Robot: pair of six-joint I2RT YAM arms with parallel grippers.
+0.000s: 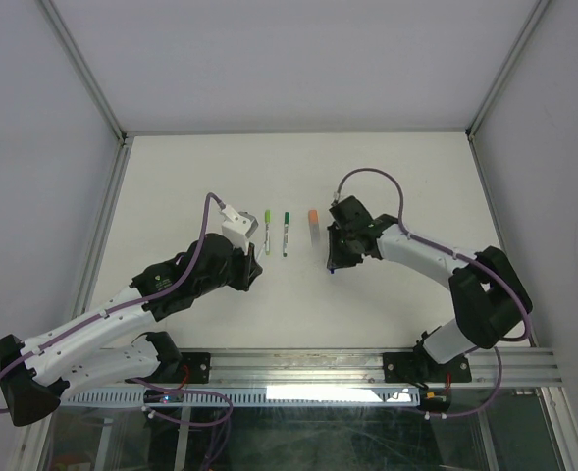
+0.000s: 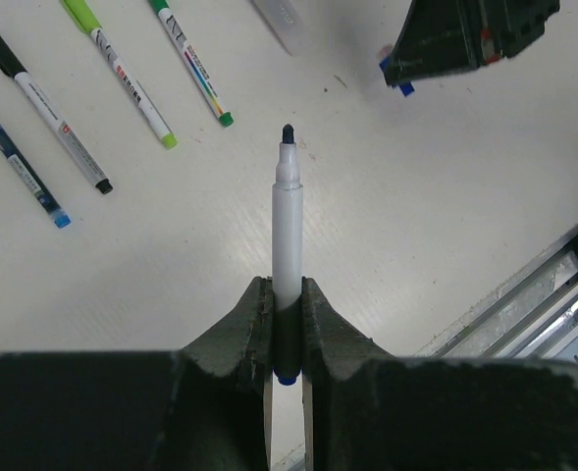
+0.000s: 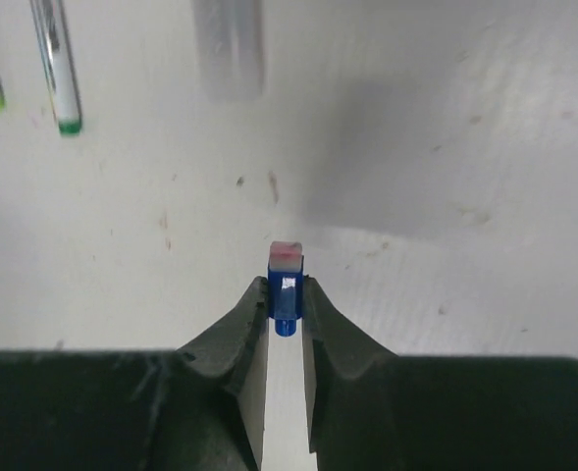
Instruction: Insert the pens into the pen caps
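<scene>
My left gripper is shut on an uncapped white marker [image 2: 287, 226], its dark tip pointing away, over the bare table. In the right wrist view my right gripper is shut on a small blue pen cap [image 3: 286, 299], with a pinkish upper end. From above, the right gripper [image 1: 332, 263] is right of centre, facing the left gripper [image 1: 250, 267] across a short gap.
Several pens, including a light green one [image 1: 267, 231] and a green one [image 1: 286, 234], lie behind the grippers, with a clear orange-topped object [image 1: 314, 228]. The near table [image 1: 289, 309] is clear.
</scene>
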